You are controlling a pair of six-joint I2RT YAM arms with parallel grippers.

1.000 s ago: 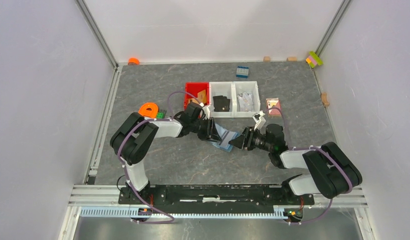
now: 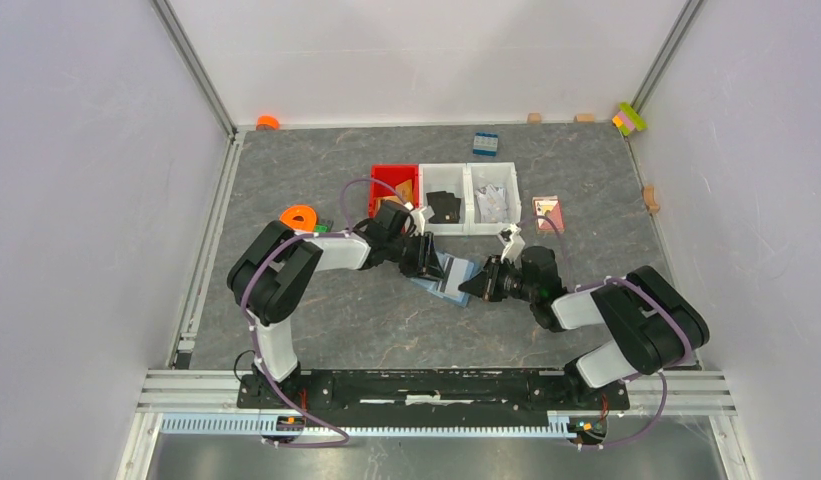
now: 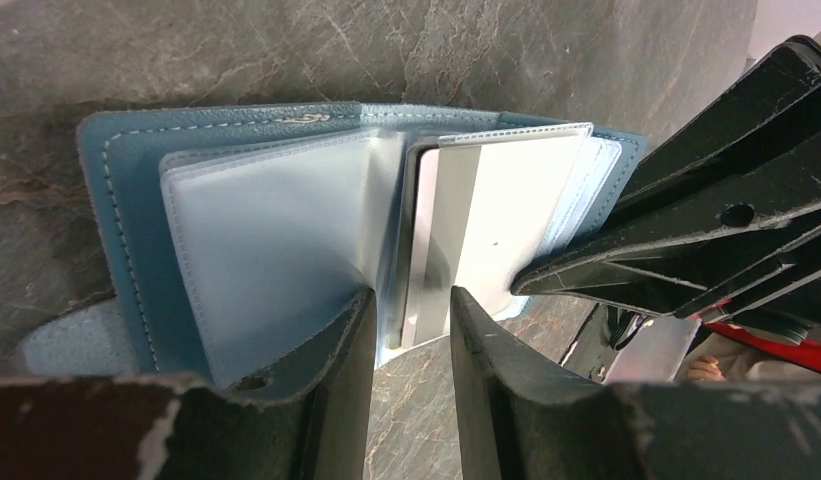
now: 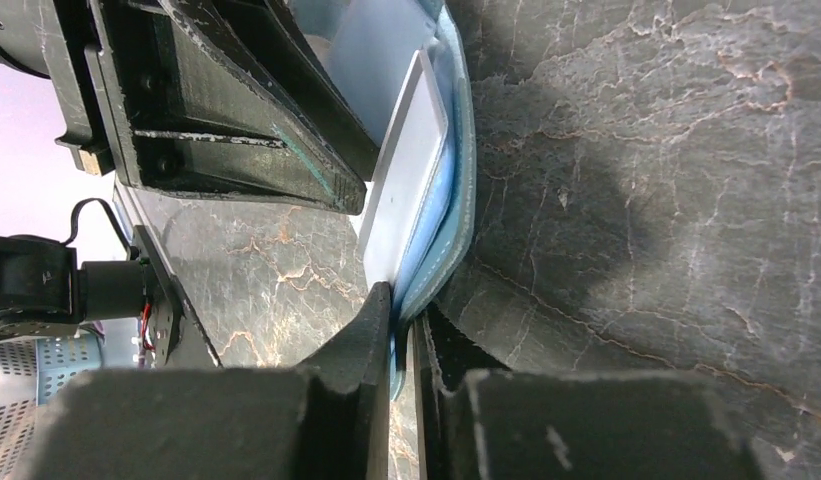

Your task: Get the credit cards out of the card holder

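The blue card holder (image 3: pixel 136 230) is held up between my grippers, above the grey table, with clear sleeves and a white card (image 3: pixel 501 210) on a stack at its right half. My left gripper is part open, fingertips at the edge of the card stack. My right gripper has its fingertips on the holder's edge, the blue layers and white card running down between them; whether they grip firmly is unclear. In the top view the holder (image 2: pixel 456 280) is partly hidden by both grippers.
Behind stand a red bin (image 2: pixel 394 172) and white bins (image 2: pixel 469 228). An orange round object (image 2: pixel 298 218) lies left, a pink box (image 2: pixel 548 212) right. The front of the table is clear.
My right gripper has shifted slightly left and its fingers look closer together. More white shows on the holder. My left gripper has moved slightly right since a second ago.
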